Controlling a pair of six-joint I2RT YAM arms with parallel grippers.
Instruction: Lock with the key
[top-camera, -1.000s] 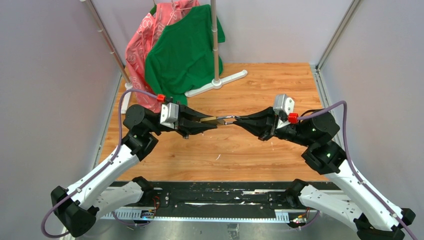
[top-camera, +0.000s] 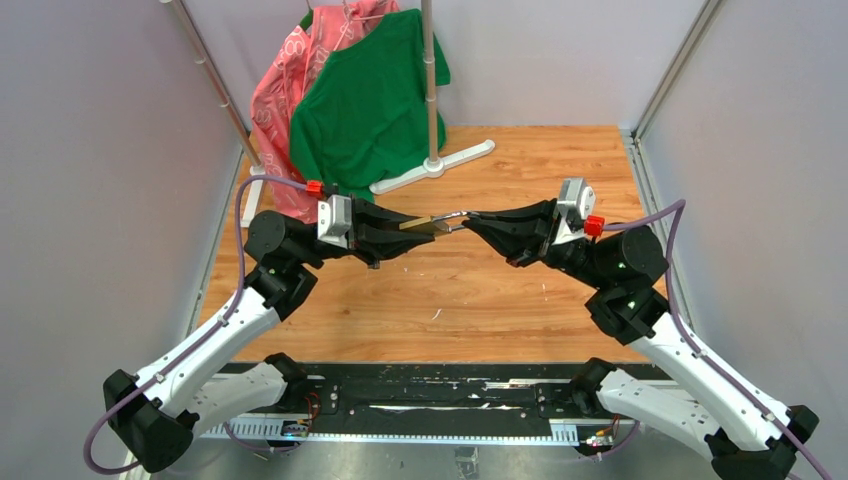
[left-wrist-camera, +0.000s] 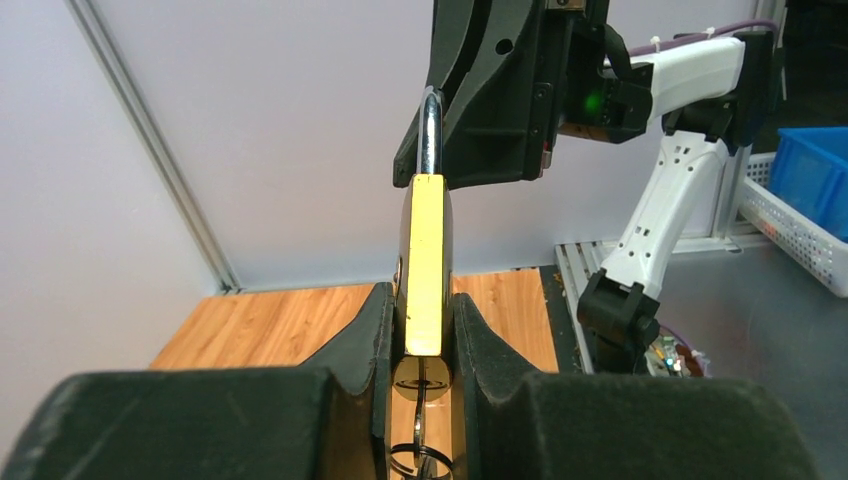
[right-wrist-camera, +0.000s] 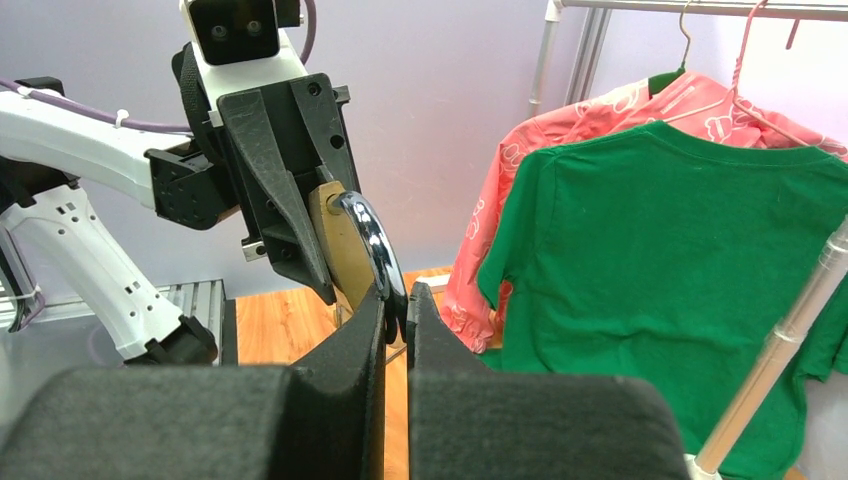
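Observation:
A brass padlock (top-camera: 430, 224) is held in mid-air between both arms. My left gripper is shut on its body (left-wrist-camera: 427, 265), one finger against each side. Beyond the body, the silver shackle (left-wrist-camera: 431, 130) reaches up to the right gripper. In the right wrist view, my right gripper is shut on the curved part of the shackle (right-wrist-camera: 372, 238). Below the lock body, between the left fingers, a thin key (left-wrist-camera: 419, 415) hangs at the keyhole end with a dark ring (left-wrist-camera: 420, 462). Whether the shackle's far leg is seated cannot be told.
Behind the left arm, a green shirt (top-camera: 370, 105) and a pink garment (top-camera: 275, 105) hang from a rack whose white foot (top-camera: 465, 156) rests on the wooden table (top-camera: 540, 300). The tabletop below the lock is mostly clear.
The right gripper has shifted slightly toward the back of the table, its forearm swinging left, and the shackle now slants a little upward. The left arm has barely moved.

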